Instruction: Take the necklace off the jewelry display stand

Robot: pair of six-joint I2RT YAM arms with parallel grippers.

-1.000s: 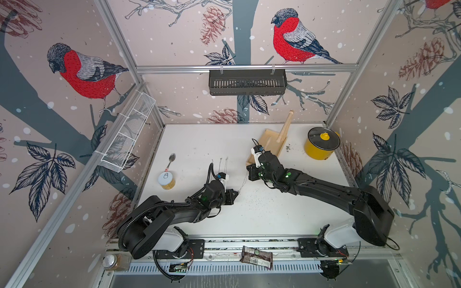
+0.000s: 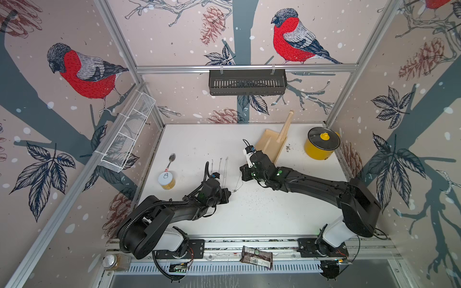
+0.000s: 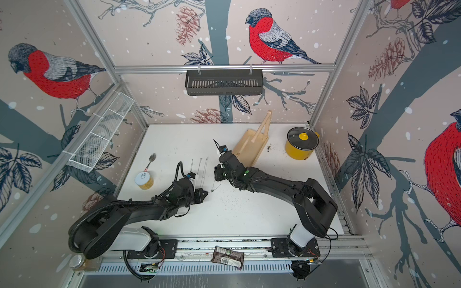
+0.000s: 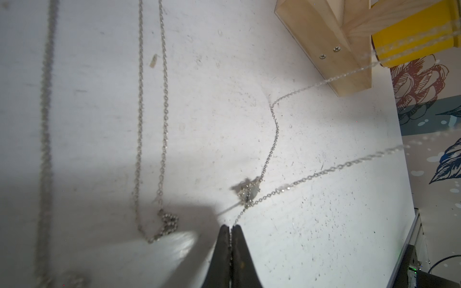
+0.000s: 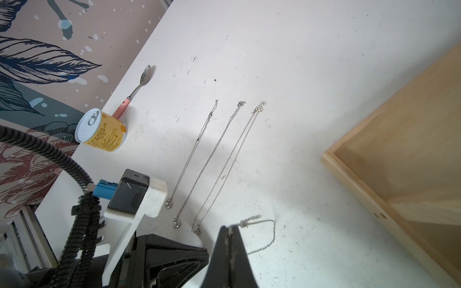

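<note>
A thin silver chain (image 4: 274, 129) runs from my left gripper up toward my right gripper (image 2: 244, 171), with a small bunched knot (image 4: 249, 192) near the left fingertips. The left gripper is shut on the chain, low over the white table. My right gripper is also shut, raised higher; the chain loops beside its tips, and whether it is pinched there is hard to tell. Other necklaces (image 5: 204, 168) lie stretched in parallel lines on the table to the left. The wooden stand (image 3: 249, 148) sits behind the right arm.
A yellow pot (image 2: 318, 148) with black lid stands back right. A can (image 2: 166, 178) and spoon (image 2: 170, 160) lie at the left. A wire shelf (image 2: 125, 132) hangs on the left wall. The front middle of the table is clear.
Both grippers have moved a little to the left, and the chain strung between them now sags more.
</note>
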